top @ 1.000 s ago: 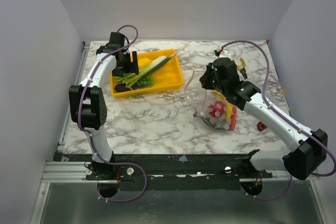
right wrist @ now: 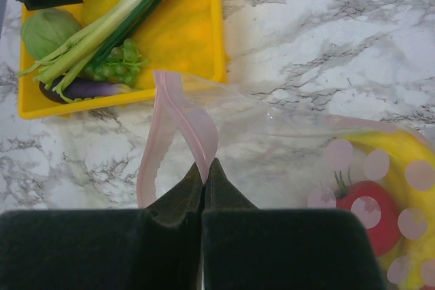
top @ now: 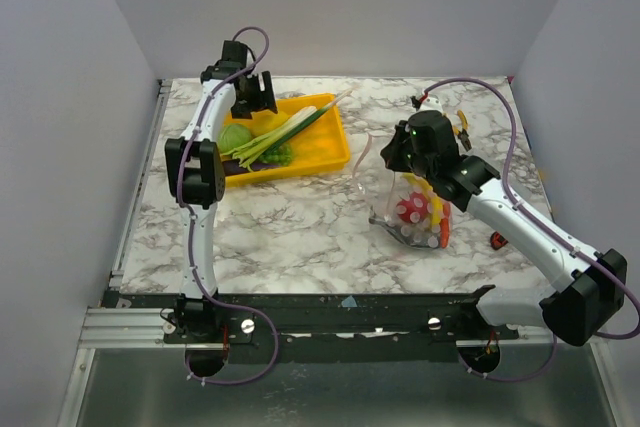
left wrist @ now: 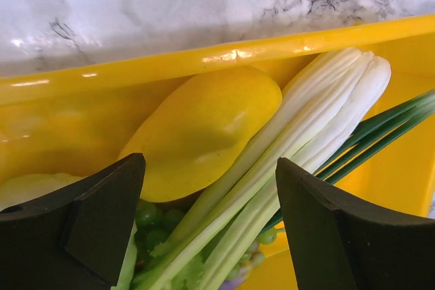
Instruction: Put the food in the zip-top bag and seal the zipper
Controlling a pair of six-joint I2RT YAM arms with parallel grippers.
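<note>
My left gripper hangs open over the yellow tray (top: 320, 157), with a yellow mango-like food (left wrist: 204, 127) between and beyond its fingers. Leeks (left wrist: 326, 113), a green cabbage (right wrist: 51, 32), grapes (right wrist: 119, 66) and an eggplant (right wrist: 95, 89) lie in the tray. My right gripper is shut on the pink-edged rim of the clear zip bag (right wrist: 272, 147), which stands with its mouth partly open. A tomato (right wrist: 374, 229) and yellow food are inside the bag.
A small red object (top: 498, 240) lies at the right of the marble table. The table's front middle is clear.
My left gripper has risen toward the back of the tray and shifted right, uncovering the cabbage. The right arm stays in place.
</note>
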